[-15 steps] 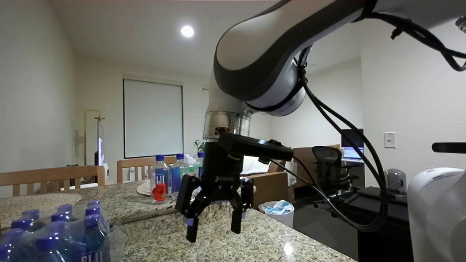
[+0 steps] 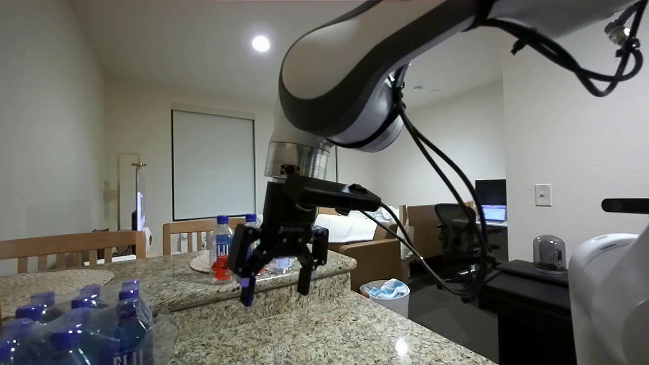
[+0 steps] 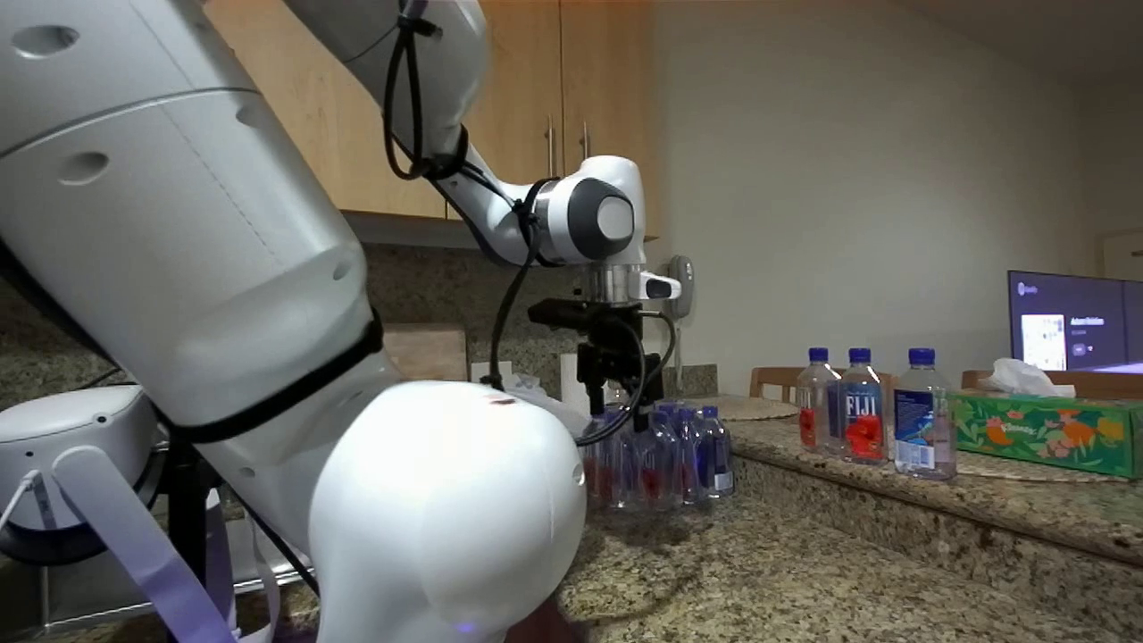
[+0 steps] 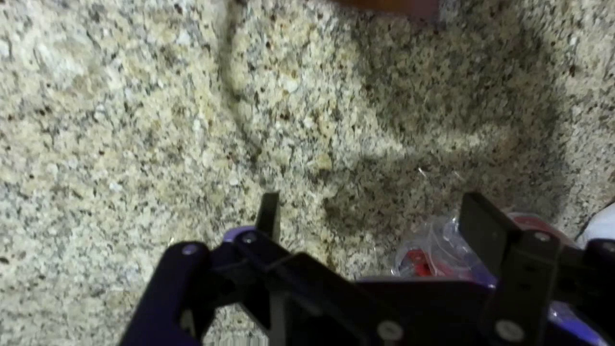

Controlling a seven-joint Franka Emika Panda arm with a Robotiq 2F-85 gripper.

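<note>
Above the lower granite counter (image 2: 340, 331) hangs my gripper (image 2: 274, 295), its fingers spread wide with nothing between them. A shrink-wrapped pack of water bottles (image 2: 79, 322) with blue caps stands on that counter at the lower left of exterior view 1. In exterior view 2 the gripper (image 3: 621, 418) overlaps the bottle pack (image 3: 670, 461). The wrist view shows bare speckled counter (image 4: 173, 127) ahead of the fingers, and part of the plastic-wrapped pack (image 4: 426, 253) beneath the right finger.
Several single bottles (image 3: 863, 407) line the raised ledge (image 3: 782, 434), beside a green tissue box (image 3: 1045, 429). A white bin (image 2: 389, 298) stands on the floor past the counter. Much of the lower counter is clear.
The arm and gripper have moved left and up in exterior view 1. The fingers remain spread. The bottle pack has not moved.
</note>
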